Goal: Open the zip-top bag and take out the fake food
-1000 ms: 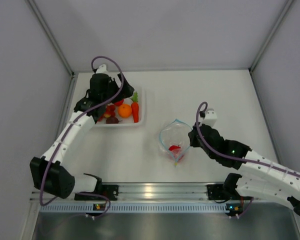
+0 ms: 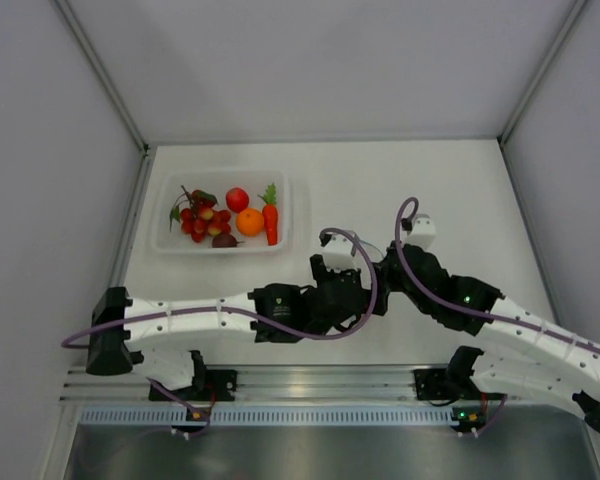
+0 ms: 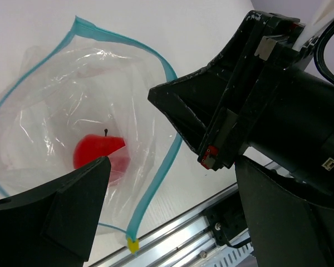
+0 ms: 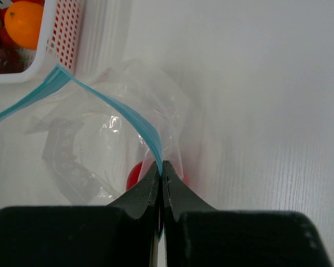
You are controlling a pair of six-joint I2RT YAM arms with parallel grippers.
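Observation:
The clear zip top bag with a teal rim (image 3: 147, 194) gapes wide in the left wrist view, a red fake fruit (image 3: 97, 149) inside it. My right gripper is shut on the bag's teal edge, holding it up. My left gripper is open above the bag's mouth, its fingers either side of the view, nothing between them. In the top view both grippers (image 2: 365, 275) crowd over the bag and mostly hide it.
A white basket (image 2: 160, 235) at the back left holds fake fruit and vegetables, including an orange (image 2: 250, 222) and a carrot (image 2: 271, 222). The table's back right is clear. A metal rail (image 2: 280, 372) runs along the front edge.
My left gripper has swung from over the basket at the back left, forward and right to above the bag. The right gripper has barely moved.

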